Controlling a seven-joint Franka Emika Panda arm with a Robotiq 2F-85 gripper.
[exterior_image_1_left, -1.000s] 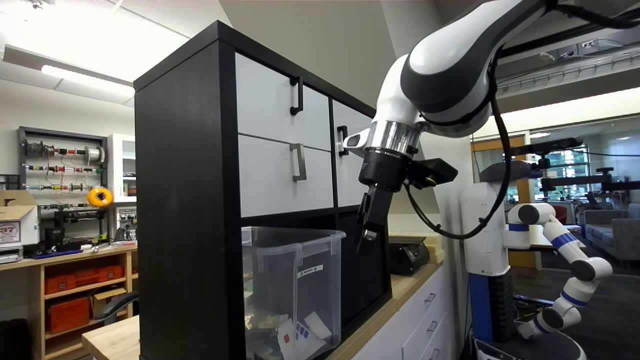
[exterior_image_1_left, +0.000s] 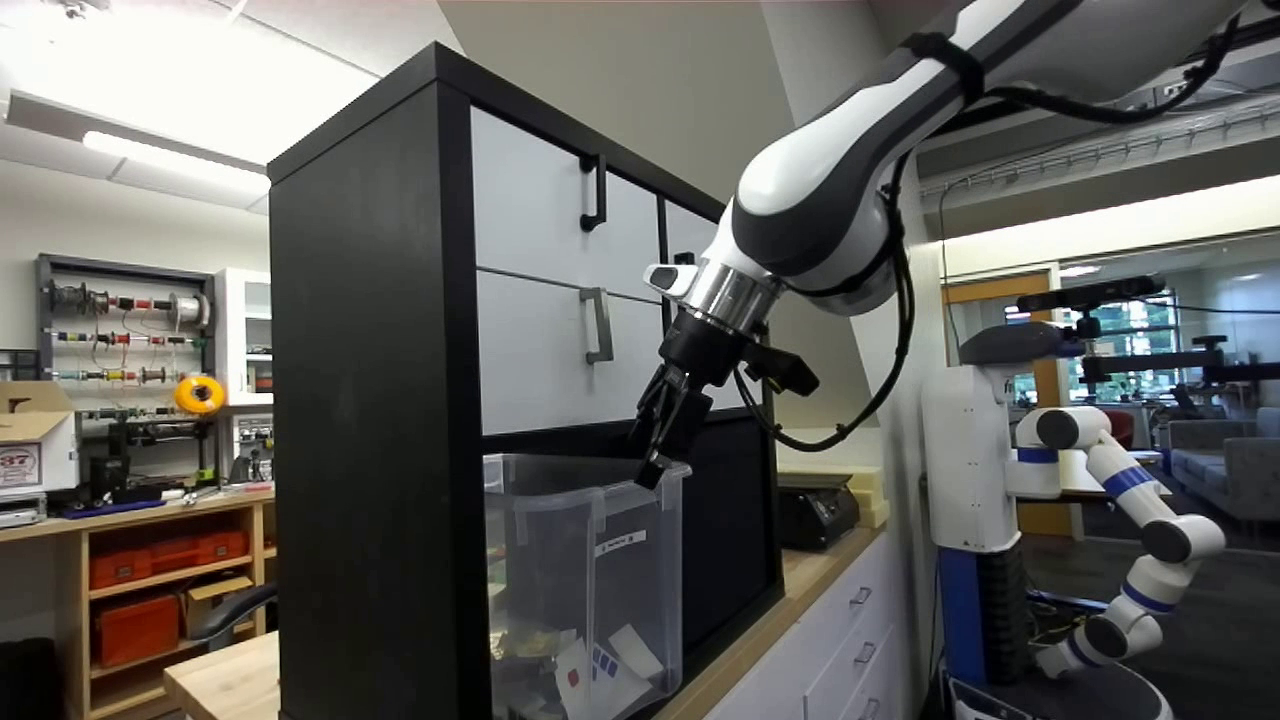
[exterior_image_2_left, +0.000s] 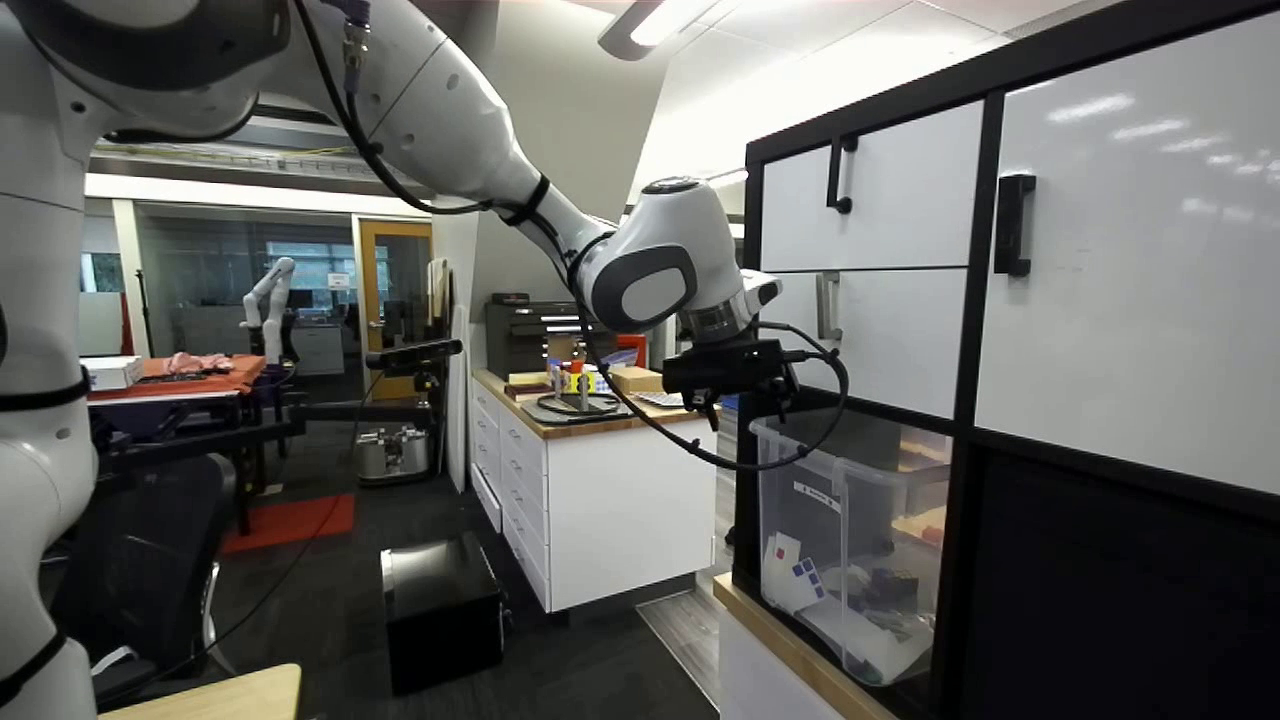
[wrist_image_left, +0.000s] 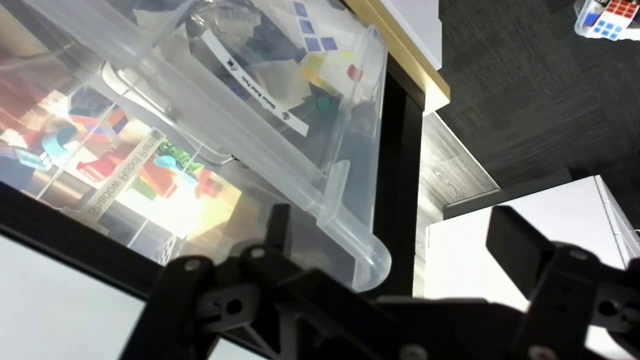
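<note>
A clear plastic bin (exterior_image_1_left: 588, 576) stands in the open lower left compartment of the black cabinet (exterior_image_1_left: 360, 360), with its front corner facing out. Through its walls show papers (exterior_image_1_left: 615, 672) and mixed loose items. Just above the bin's rim, my gripper (exterior_image_1_left: 651, 454) points downward, tilted, with open fingers. In the wrist view, the rim's corner (wrist_image_left: 367, 258) appears in the gap between the two spread fingers of my gripper. The fingers grip nothing; whether one touches the rim I cannot tell. The second exterior view shows the gripper (exterior_image_2_left: 746, 410) over the same bin (exterior_image_2_left: 804, 528).
White drawers with a black handle (exterior_image_1_left: 594, 192) and a grey handle (exterior_image_1_left: 596, 324) sit directly above the bin's compartment. The compartment's upper edge is close to my gripper. Below runs a wooden countertop (exterior_image_1_left: 768, 624). A black device (exterior_image_1_left: 816, 510) rests farther along it.
The arm has moved left and slightly down in the first exterior view, bringing the gripper from right of the bin to its rim. The bin looks unmoved.
</note>
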